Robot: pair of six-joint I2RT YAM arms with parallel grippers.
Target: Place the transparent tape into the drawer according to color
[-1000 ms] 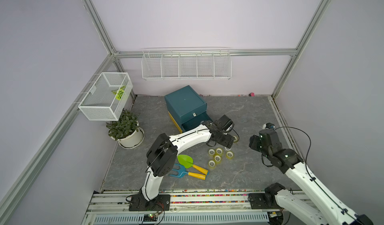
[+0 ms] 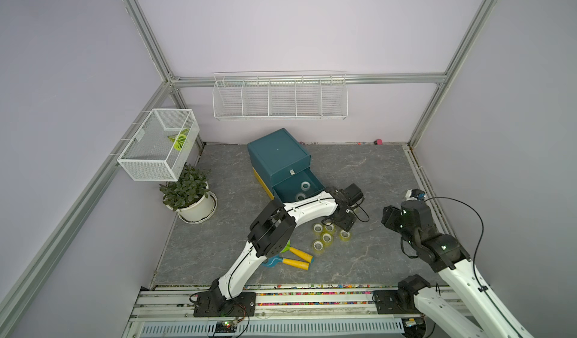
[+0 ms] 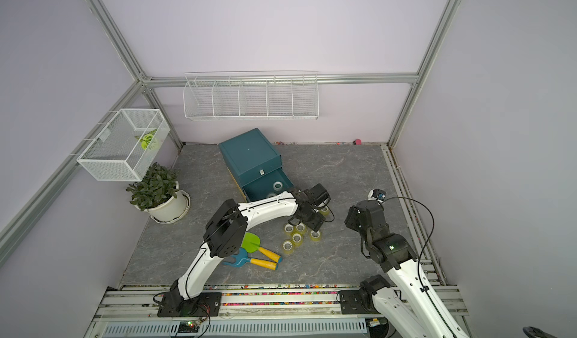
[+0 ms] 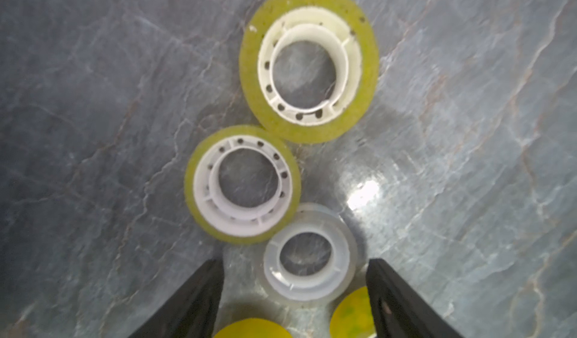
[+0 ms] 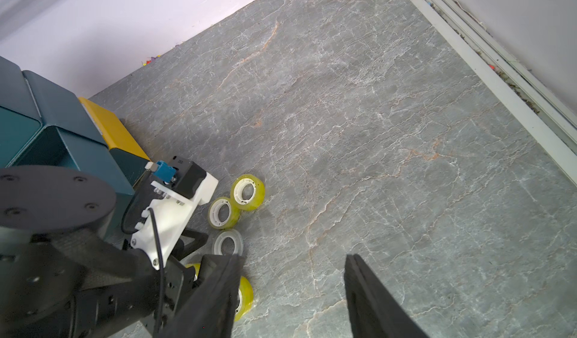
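My left gripper is part open over a clear tape roll (image 4: 336, 254), nothing held, with two yellow rolls (image 4: 360, 61) just beyond it. More yellow rolls (image 2: 318, 246) lie grouped on the table in front. A teal drawer cabinet (image 2: 278, 151) has its drawer (image 2: 287, 192) pulled out, with pale rolls (image 2: 305, 186) inside. My right gripper (image 2: 389, 217) hangs over the table's right side, its fingers apart and empty in the right wrist view.
Garden tools with yellow handles (image 2: 295, 264) lie front left. A potted plant (image 2: 186, 190) and wire basket (image 2: 157, 157) are at left. The table (image 5: 420, 187) is clear at right.
My left gripper has moved right and toward the front, over the rolls, uncovering the drawer's rolls. My right gripper has shifted slightly right and toward the front.
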